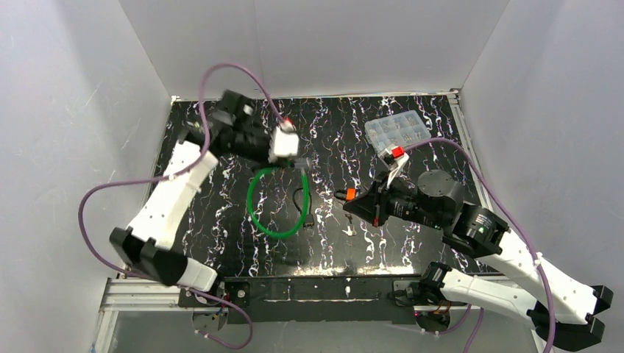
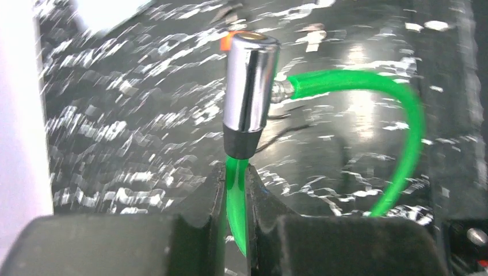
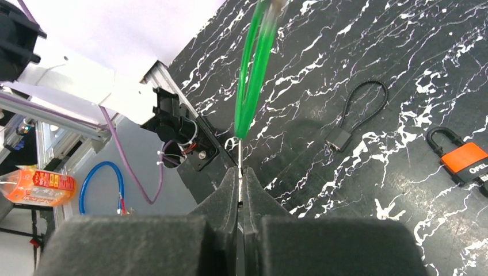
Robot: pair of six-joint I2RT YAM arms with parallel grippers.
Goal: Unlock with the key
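A green cable lock (image 1: 305,198) hangs in a loop from my left gripper (image 1: 300,165). In the left wrist view its silver cylinder (image 2: 251,86) points up with the black collar just above my fingertips, and the left gripper is shut on the green cable. The right gripper is shut on a thin metal piece, likely a key (image 3: 240,155), seen edge-on and pointing away from the fingers. From above, the right gripper (image 1: 349,208) stands right of the loop, with a clear gap between them.
A black cable lock (image 3: 339,138) and an orange padlock (image 3: 465,156) lie on the marble-patterned table. At the back right is a clear compartment box (image 1: 397,130). The table's back middle is clear.
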